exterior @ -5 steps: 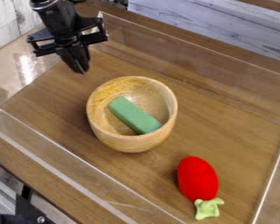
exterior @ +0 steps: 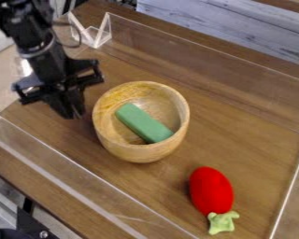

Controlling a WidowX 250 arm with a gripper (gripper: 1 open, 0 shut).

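My black gripper (exterior: 72,103) hangs low at the left, just left of a wooden bowl (exterior: 172,104), pointing down, its fingers shut with nothing visible between them. A green block (exterior: 145,122) lies inside the bowl. A red plush object (exterior: 211,189) with a pale green leafy end (exterior: 222,222) lies at the lower right.
The wooden table (exterior: 246,112) is clear behind and right of the bowl. Clear low walls edge the work area, with white brackets (exterior: 92,37) at the upper left.
My gripper has moved downward and toward the front, from the upper left to beside the bowl's left side. The bowl, block and red object look unmoved.
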